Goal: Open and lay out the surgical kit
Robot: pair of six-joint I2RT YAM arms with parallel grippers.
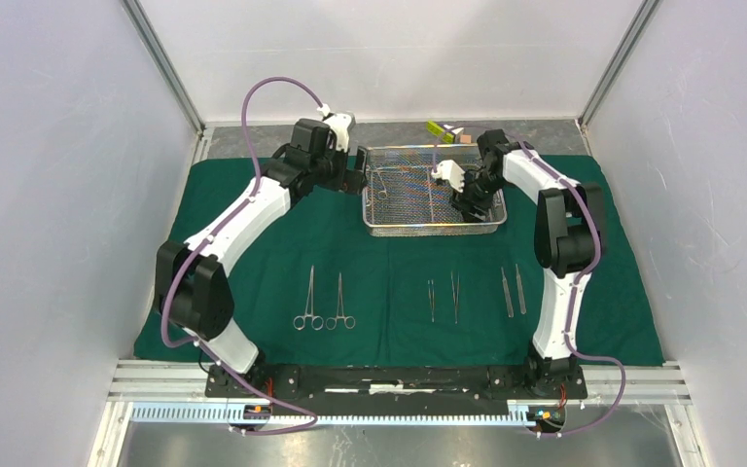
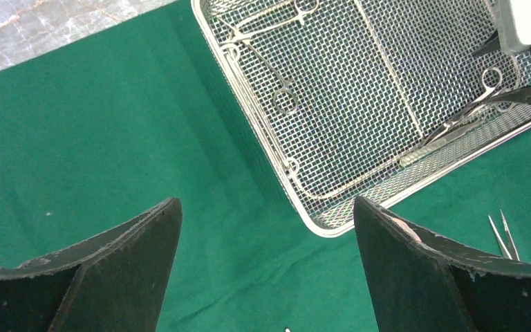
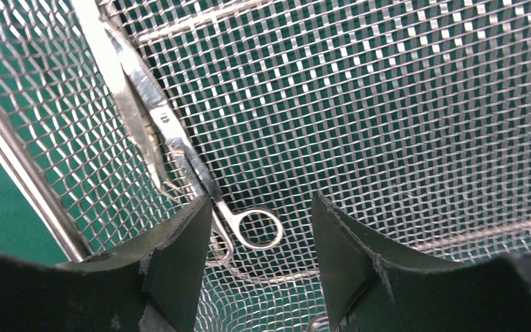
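Observation:
A wire mesh tray (image 1: 381,231) sits at the back middle of the green cloth. In its front right part lie scissors (image 3: 261,243) alongside a flat metal instrument (image 3: 117,83). My right gripper hangs over the scissors' handle loops, its fingers apart with nothing held between them. Another scissor-like instrument (image 2: 285,101) rests in the tray's left side. Left of the tray, my left gripper stands open and empty over cloth. On the front cloth lie two ring-handled clamps (image 1: 309,313) (image 1: 340,316), two tweezers (image 1: 432,302) (image 1: 455,300) and two slim handles (image 1: 507,294) (image 1: 520,290).
Behind the tray, a yellow-green object (image 1: 440,131) and a small block lie on the grey surface (image 1: 292,142). Green cloth (image 1: 379,282) is bare between the clamps and the tweezers, and at far left and right.

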